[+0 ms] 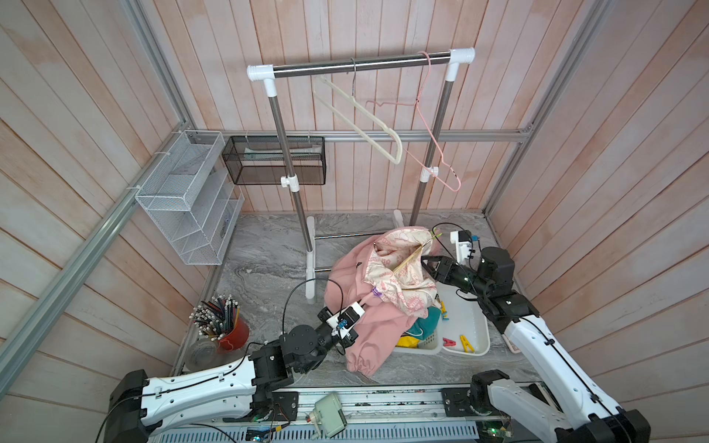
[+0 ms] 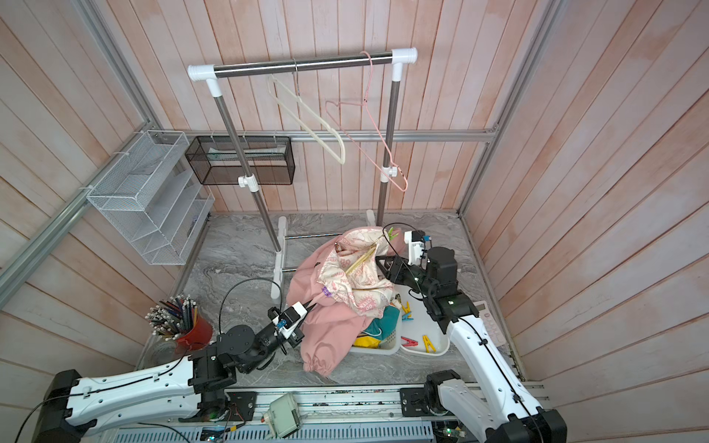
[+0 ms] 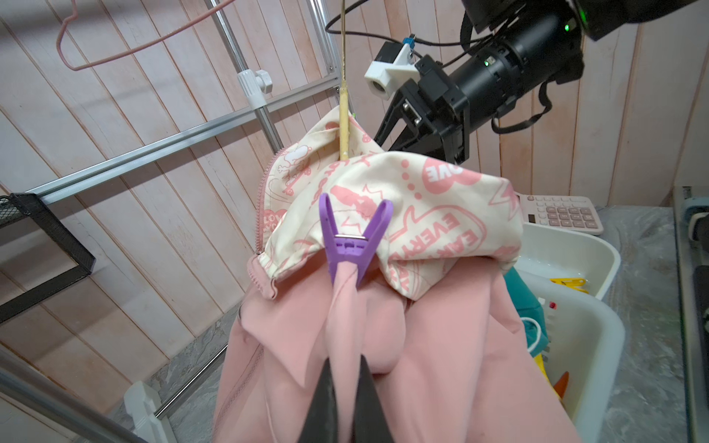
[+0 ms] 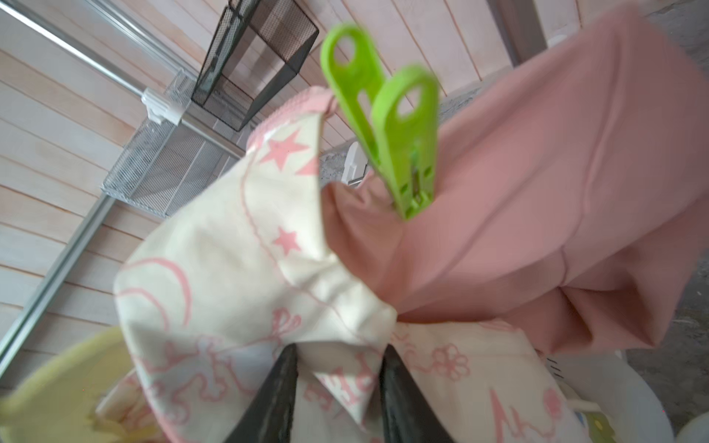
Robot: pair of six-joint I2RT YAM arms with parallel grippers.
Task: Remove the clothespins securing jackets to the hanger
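Observation:
The pink jacket with printed cream lining (image 1: 402, 269) lies heaped on the floor, a pale yellow hanger (image 3: 344, 133) inside it. In the left wrist view a purple clothespin (image 3: 350, 243) clips the jacket's edge. My left gripper is shut on a fold of pink cloth just below that pin. A green clothespin (image 4: 406, 162) clips the pink cloth in the right wrist view. My right gripper is part open at the printed lining, with a fold of it showing between the fingers; the green pin stands beyond the fingertips.
A white tray (image 1: 480, 325) holds a red and a yellow clothespin (image 1: 466, 343). Beside it, partly under the jacket, sits a white basket (image 1: 424, 351). A rack (image 1: 362, 65) with two empty hangers stands behind. Floor at left has a red cup of pens on it.

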